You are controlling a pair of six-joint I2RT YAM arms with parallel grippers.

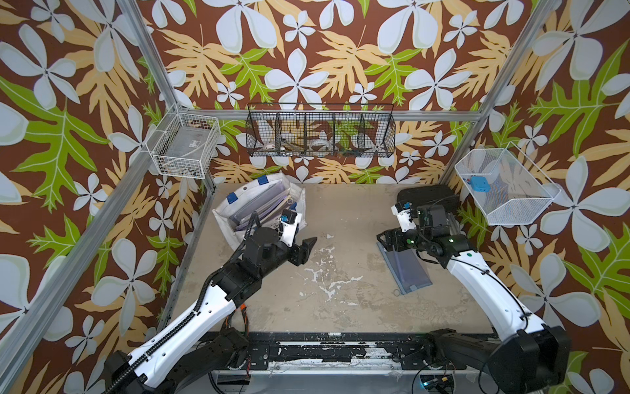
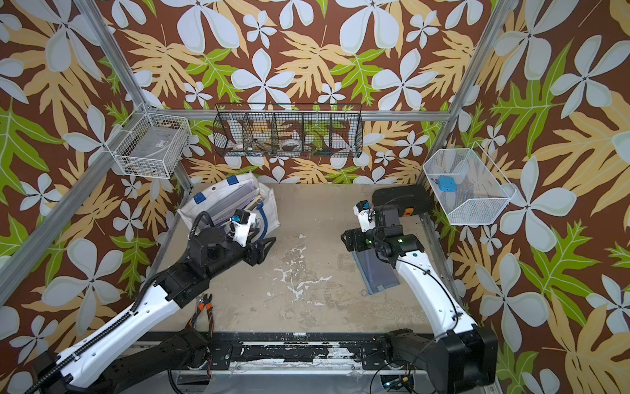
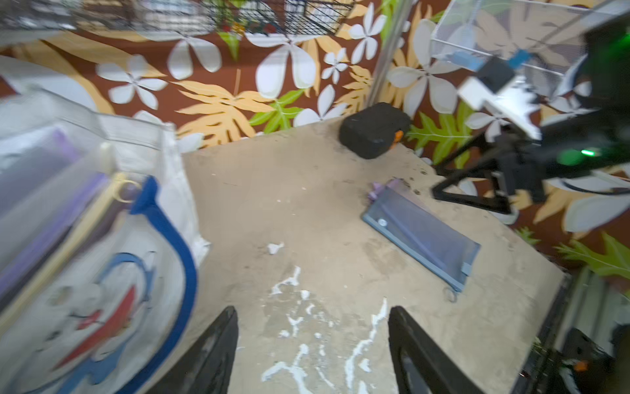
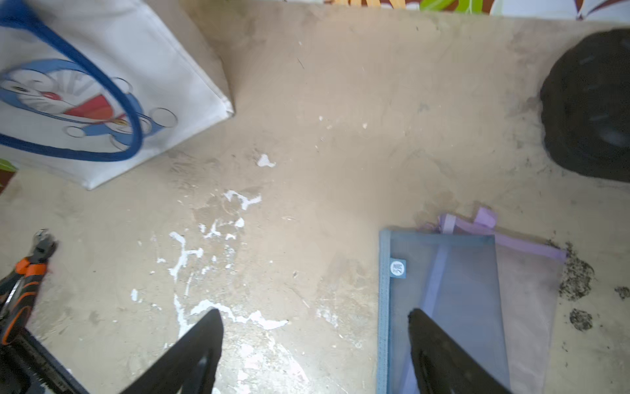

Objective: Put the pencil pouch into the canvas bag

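Two flat mesh pouches lie overlapped on the right of the table: a blue-edged grey-blue pouch (image 4: 452, 295) on top and a purple-edged pouch (image 4: 531, 275) partly under it. At the back left stands the white canvas bag (image 1: 226, 213), with blue handles and a cartoon print, open at the top and with several flat pouches and other items inside. My left gripper is open, empty, and over the table in front of the bag's right side. Open and empty as well, my right gripper hangs above the table around the pouches' left edge.
A black case (image 4: 594, 105) sits at the back right. Orange-handled pliers (image 2: 204, 308) lie at the front left. Wire baskets, one black basket (image 1: 319, 134) among them, hang on the walls. The middle of the table is bare, with chipped white patches.
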